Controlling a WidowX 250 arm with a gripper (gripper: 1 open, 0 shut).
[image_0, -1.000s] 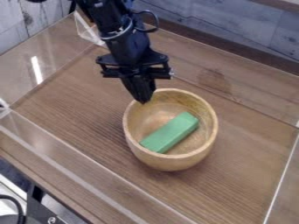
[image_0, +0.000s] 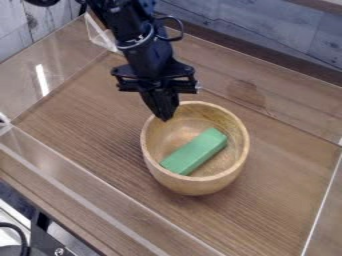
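A round light wooden bowl (image_0: 214, 180) stands on the wooden table, with a green rectangular block (image_0: 187, 155) lying tilted diagonally inside it. My black gripper (image_0: 163, 110) hangs over the bowl's back left rim, its lower end at or just above the rim. The fingertips are dark and small, and I cannot tell whether they are open or shut, or whether they touch the rim.
The table (image_0: 80, 130) is clear to the left and right of the bowl. A grey wooden wall (image_0: 281, 40) runs along the back right. Black cables (image_0: 20, 235) lie beyond the lower left edge.
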